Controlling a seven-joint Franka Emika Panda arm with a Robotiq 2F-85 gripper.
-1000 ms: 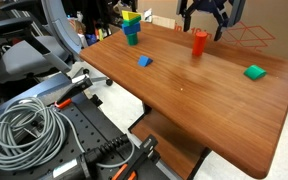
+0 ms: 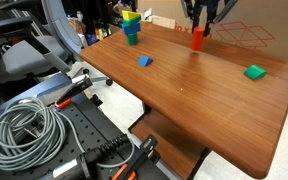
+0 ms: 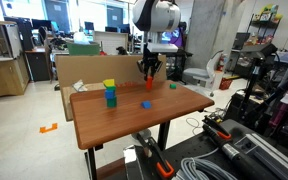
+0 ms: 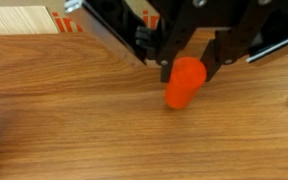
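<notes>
The upright red block (image 2: 197, 40) is toward the back of the wooden table, and in the wrist view its orange-red end (image 4: 188, 80) faces the camera. My gripper (image 2: 201, 27) comes down over the block's top. It is shut on the block, with a dark finger against each side in the wrist view. Whether the block's base touches the table cannot be told.
A stack of yellow, blue and green blocks (image 2: 131, 27) stands at the table's far left, with a small blue block (image 2: 144, 61) nearby. A green block (image 2: 254, 72) lies to the right. The tabletop's front middle (image 2: 199, 105) is clear.
The fingers stood apart around the red block a second ago and have closed onto it. The block has shifted very slightly left and up in the exterior view; the other blocks have stayed put.
</notes>
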